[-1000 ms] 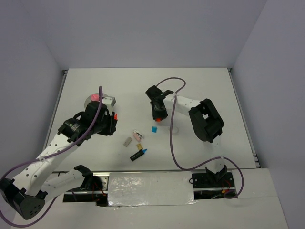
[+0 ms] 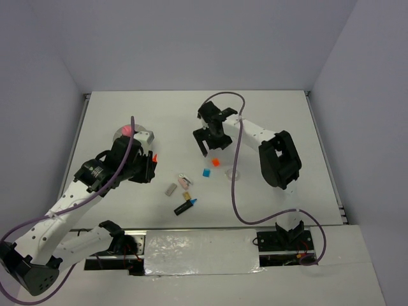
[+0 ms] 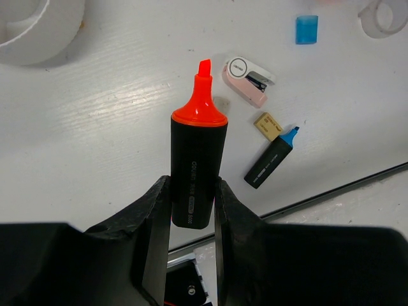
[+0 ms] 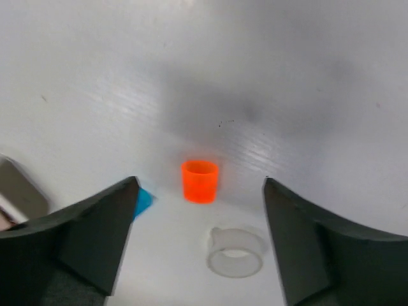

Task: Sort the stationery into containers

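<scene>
An orange highlighter with a black barrel is clamped in my left gripper, its uncapped orange tip pointing away from the fingers. Open and empty, my right gripper is above the table, its fingers spread wide. Below and in front of its fingers stands the orange cap, apart from both. A blue cap and a clear ring-shaped tape roll lie close by. On the front part of the table are a pink and white stapler, a tan eraser, a grey block and a black marker with blue tip.
A white round container stands at the table's left, partly behind my left arm; something pink shows there in the top view. The back and right of the table are bare apart from my right arm.
My right gripper has gone from over the orange cap to a spot farther back, its fingers spread apart, leaving the cap exposed on the table. The left arm has hardly moved.
</scene>
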